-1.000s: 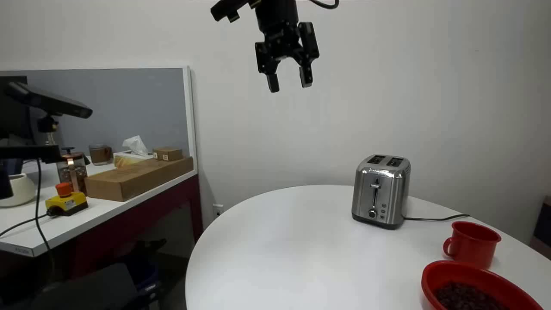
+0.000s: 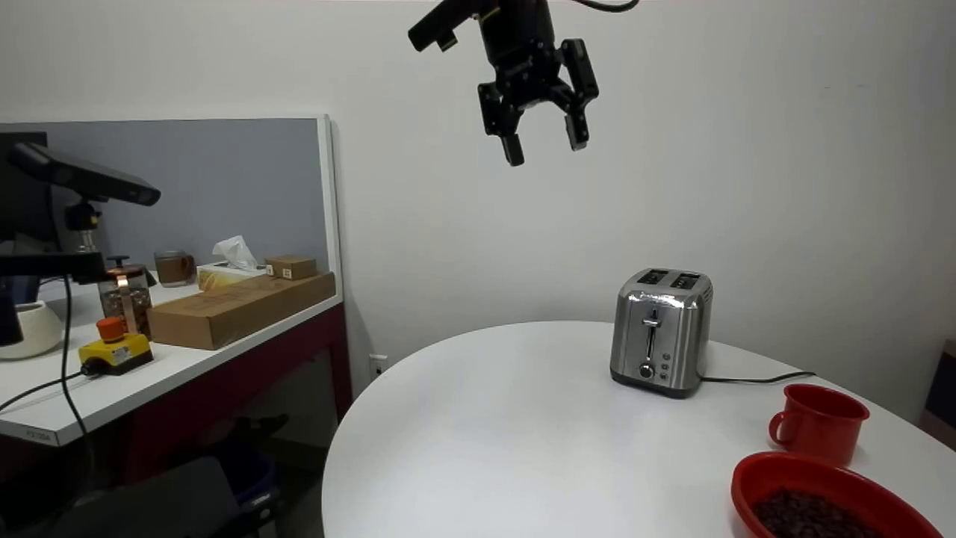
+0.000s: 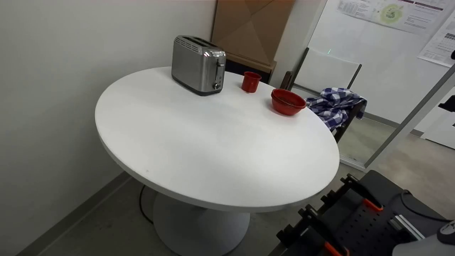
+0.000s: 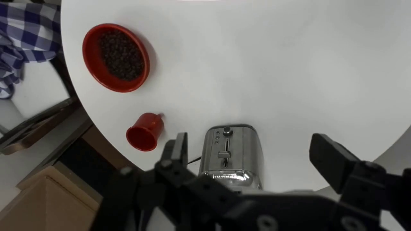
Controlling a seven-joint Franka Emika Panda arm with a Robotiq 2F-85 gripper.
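Observation:
High above the round white table [image 2: 484, 421], my gripper [image 2: 547, 155] hangs open with only air between its fingers. A silver two-slot toaster [image 2: 661, 332] stands upright toward the back of the table, well below the gripper. Near the table's edge a red mug [image 2: 820, 424] stands upright, its handle facing left in exterior view 1. Beside it is a red bowl [image 4: 115, 57] holding small dark pieces, perhaps beans. From the wrist view, the toaster [image 4: 231, 154] appears between the open fingers, partly covered by the gripper body.
The table's middle and left side are bare. A black cord [image 2: 762, 379] trails from the toaster. A chair with a checked cloth [image 3: 337, 104] stands beyond the bowl. The wall [image 2: 484, 242] rises close behind the table. A side desk [image 2: 197, 359] stands at left.
The arm and its open gripper have shifted to the right in exterior view 1, toward the toaster's side. Toaster, mug and bowl stand where they were.

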